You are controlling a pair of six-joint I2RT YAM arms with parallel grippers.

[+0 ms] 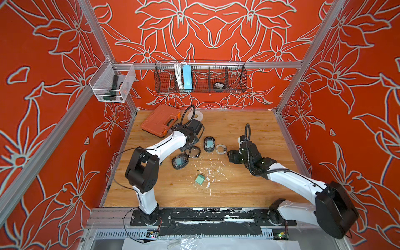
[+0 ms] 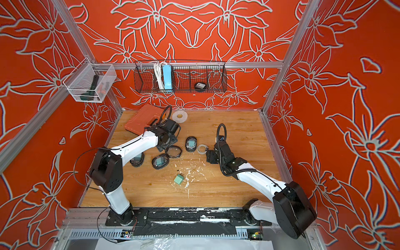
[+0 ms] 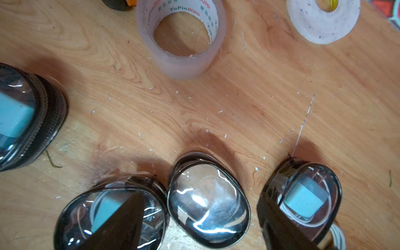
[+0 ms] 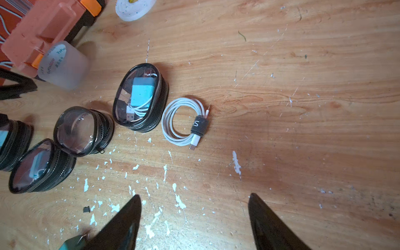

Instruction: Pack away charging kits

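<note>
Several black oval cases with clear lids lie in the middle and left of the table. The rightmost case (image 4: 135, 100) and the front case (image 2: 160, 161) show pale blue chargers; the one between, an empty-looking case (image 3: 208, 200), shows no charger. Another filled case (image 2: 136, 159) lies farther left. Beside the rightmost case, a white cable coil (image 4: 179, 125) rests in a dark strap. My left gripper hangs over the cases, fingers apart around the empty-looking one's image, holding nothing. My right gripper is open and empty, to the right of the cable coil.
A small green block (image 1: 200, 179) sits near the front. Behind the cases are a tape roll (image 3: 181, 62), a white ring (image 2: 179, 116) and an orange toolbox (image 1: 160, 120). A wire basket (image 1: 200, 79) hangs at the back. The table's right side is mostly clear.
</note>
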